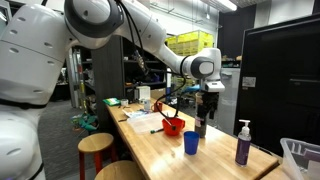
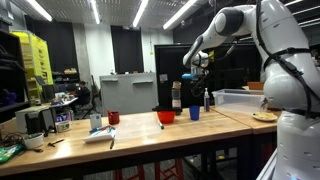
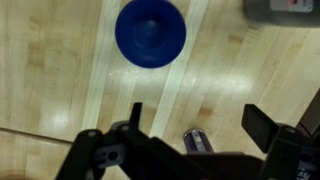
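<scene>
My gripper stands open over the wooden table, with its two dark fingers spread wide in the wrist view. In exterior view 1 the gripper (image 1: pixel 208 101) is above the table beside the upper part of a tall grey-brown container (image 1: pixel 201 128), partly covering it. A blue cup (image 3: pixel 150 32) shows ahead of the fingers, its open top facing the camera. The same cup (image 1: pixel 191 143) stands upright on the table. A small dark object with a grey end (image 3: pixel 197 140) appears low between the fingers; what it is cannot be told.
A red bowl (image 1: pixel 174 126) sits left of the cup. The purple pump bottle (image 1: pixel 243 144) stands to the right, near a clear plastic bin (image 1: pixel 300 155). Two stools (image 1: pixel 96 142) are beside the table. The table's near middle is bare.
</scene>
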